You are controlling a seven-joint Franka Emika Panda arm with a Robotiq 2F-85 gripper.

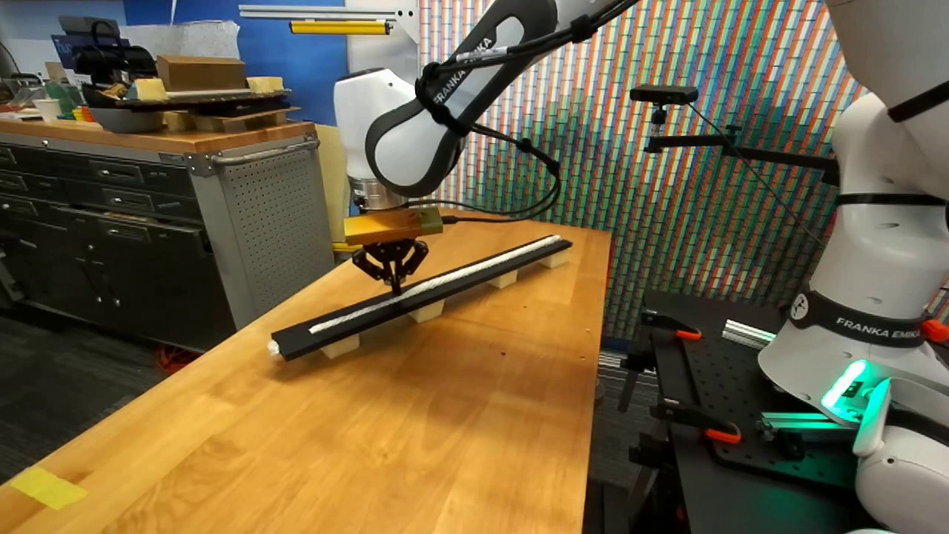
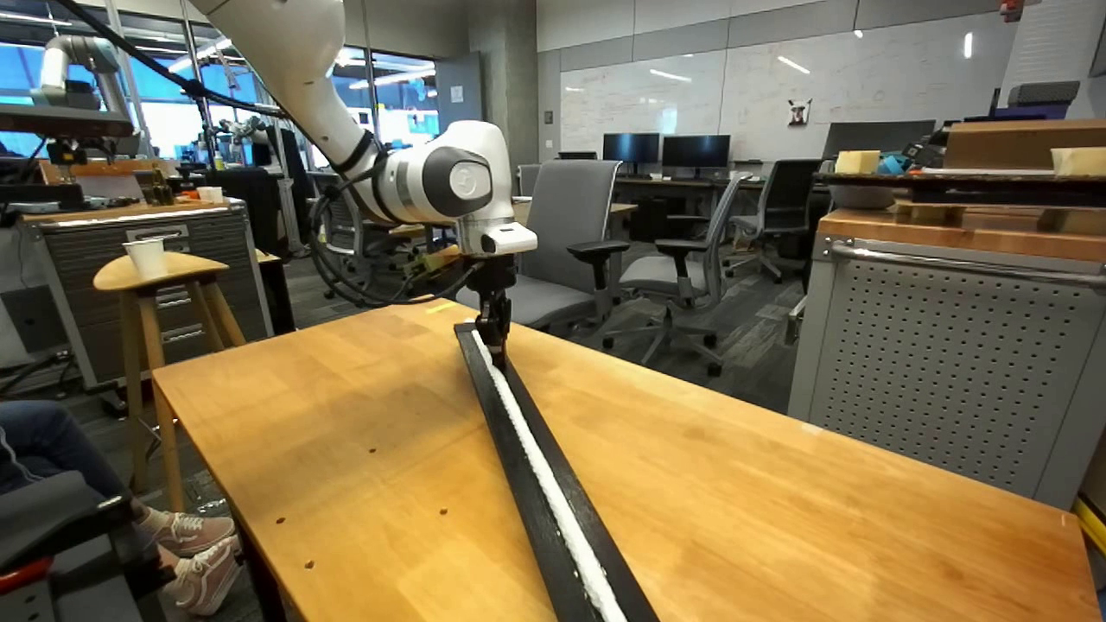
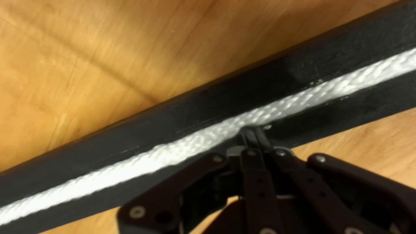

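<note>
A white braided rope [image 3: 183,146] runs lengthwise along a long black bar [image 3: 218,97], seeming to lie in its groove. In the first exterior view the bar [image 1: 356,334] slants across the wooden table, resting on pale blocks, and a frayed white end [image 1: 273,348] pokes out at its near tip. My gripper is shut, fingertips together, right against the lower edge of the rope in the wrist view. Nothing shows between the fingers. Seen from the second exterior view, the gripper [image 2: 499,358] points down onto the bar's far part.
The pale blocks [image 1: 427,311] lift the bar off the table [image 1: 427,427]. Most of the tabletop around it is bare, apart from yellow tape [image 1: 49,486] at the near left corner. A tool cabinet [image 1: 276,205] stands beyond the table's left edge.
</note>
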